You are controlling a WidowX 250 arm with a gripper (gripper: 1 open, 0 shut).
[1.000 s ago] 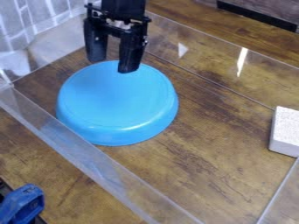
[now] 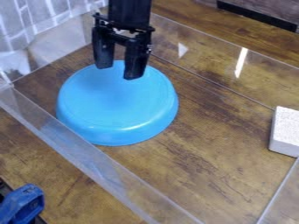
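Observation:
The black gripper (image 2: 121, 54) hangs at the top centre above a round blue lid-like object (image 2: 117, 103), its two fingers apart and pointing down, with no object visible between them. The blue object lies on the wooden surface inside a clear-walled enclosure. Whether the fingertips touch its top is hard to tell.
A white block (image 2: 284, 130) lies at the right edge. A blue item (image 2: 17, 206) sits at the lower left. Clear plastic walls (image 2: 82, 153) run diagonally around the area. The wood (image 2: 198, 166) to the right of the blue object is bare.
The gripper has shifted and turned slightly, its fingers sitting a little differently over the blue object. The blue object has not visibly moved.

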